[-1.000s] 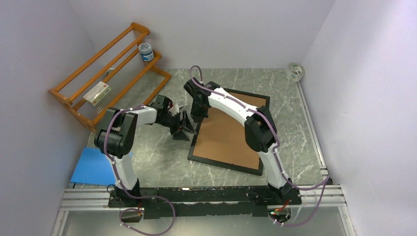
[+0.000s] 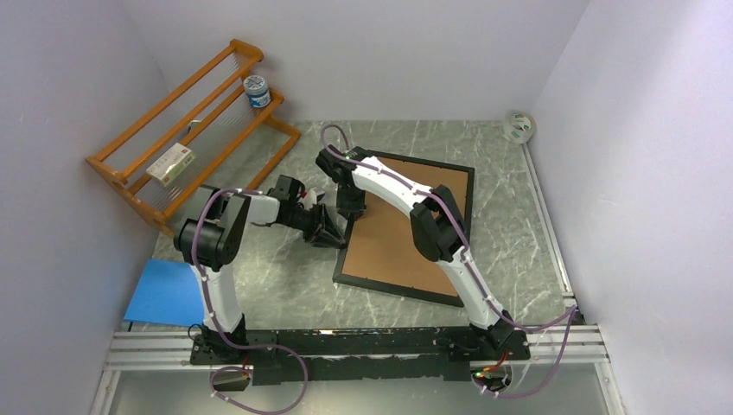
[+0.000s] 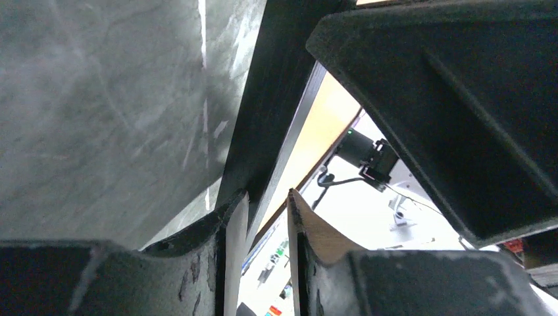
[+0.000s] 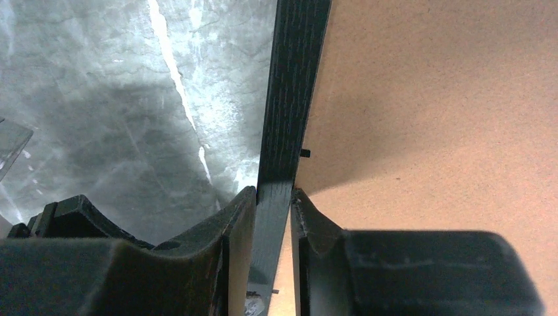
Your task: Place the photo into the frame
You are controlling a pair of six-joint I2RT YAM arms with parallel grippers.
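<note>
A dark picture frame (image 2: 398, 290) with a brown backing board (image 2: 399, 246) lies on the marble counter. My left gripper (image 2: 333, 238) is at its left edge; in the left wrist view its fingertips (image 3: 237, 210) are at the black rail (image 3: 266, 112), with a narrow space between them. My right gripper (image 2: 350, 207) is over the same rail farther back; in the right wrist view its fingers stand either side of the rail (image 4: 286, 92), close around it. No photo can be made out.
A wooden rack (image 2: 186, 95) with a jar and a box stands back left. A blue sheet (image 2: 164, 294) lies front left, a tape roll (image 2: 519, 126) back right. Walls bound the back and sides.
My left arm has moved slightly right and toward the front. My right arm has moved left and down onto the rail. The frame's front-left corner has shifted slightly right.
</note>
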